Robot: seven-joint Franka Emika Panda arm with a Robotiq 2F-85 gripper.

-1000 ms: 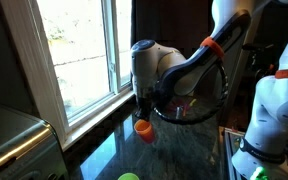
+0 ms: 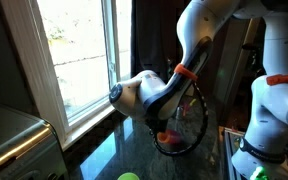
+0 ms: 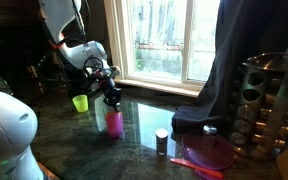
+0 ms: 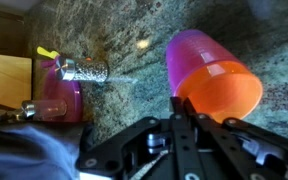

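Note:
My gripper is shut at the near rim of an orange cup (image 4: pixel 224 92), whose open mouth faces the wrist camera. Directly beyond it is a purple cup (image 4: pixel 189 50); the two overlap in line, and how deep one sits in the other is hidden. Exterior view 2 has the reddish-pink upper cup (image 3: pixel 114 121) just under the gripper (image 3: pixel 113 106), with the magenta lower cup (image 3: pixel 117 140) beneath it on the counter. In exterior view 1 the arm partly covers the cups (image 2: pixel 170 138).
A green cup (image 3: pixel 80 103) stands to the left. Right of the cups are a shaker (image 3: pixel 162 142), a pink plate (image 3: pixel 209 152) with a red-handled utensil (image 3: pixel 196 168), and a jar rack (image 3: pixel 254 105). A dark cloth lies near the window. Open counter (image 3: pixel 79 150) lies in front.
In exterior view 1 the gripper has moved right with the orange cup, which was clearly visible hanging tilted over the counter and is now mostly behind the arm.

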